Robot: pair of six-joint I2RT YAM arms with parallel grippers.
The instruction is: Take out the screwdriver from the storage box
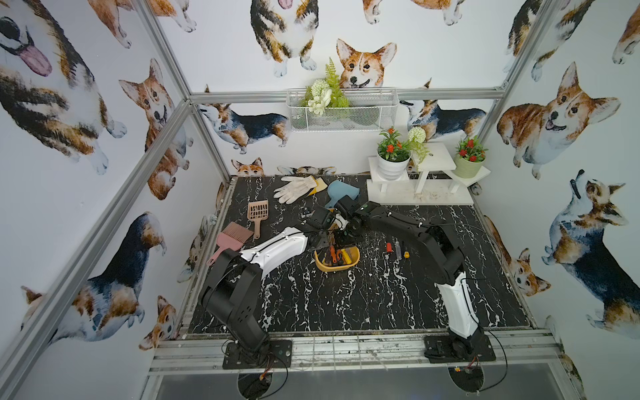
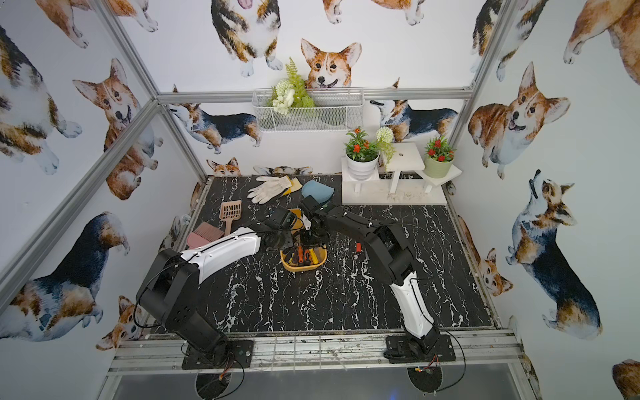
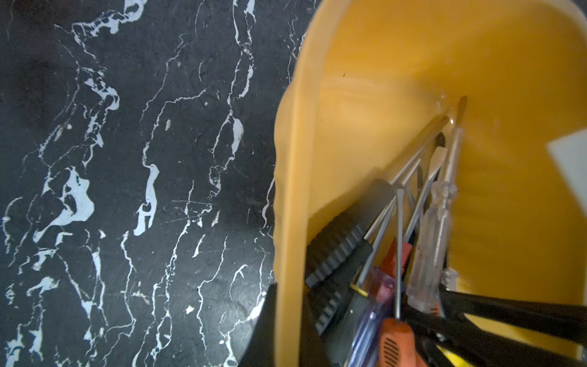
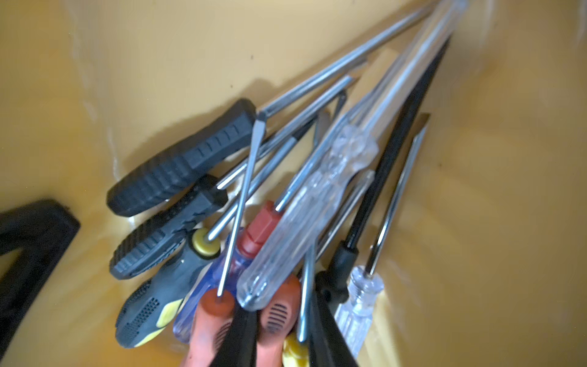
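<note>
The yellow storage box (image 1: 336,265) holds several screwdrivers, among them a clear-handled one (image 4: 287,226), an orange-handled one (image 3: 397,342) and black-handled ones (image 4: 177,162). My left gripper (image 1: 321,233) is at the box's left side; in the left wrist view its tips are mostly hidden by the box wall (image 3: 293,183), which is held between them. My right gripper is down inside the box, its dark fingers among the handles at the lower middle of the right wrist view; whether anything sits between them is unclear.
Gloves (image 1: 293,188), a blue dustpan (image 1: 338,190), a pink scoop (image 1: 258,213) and a brush (image 1: 230,240) lie behind and left. A white plant stand (image 1: 420,196) fills the back right. Small loose items, including a red one (image 1: 388,247), lie right of the box.
</note>
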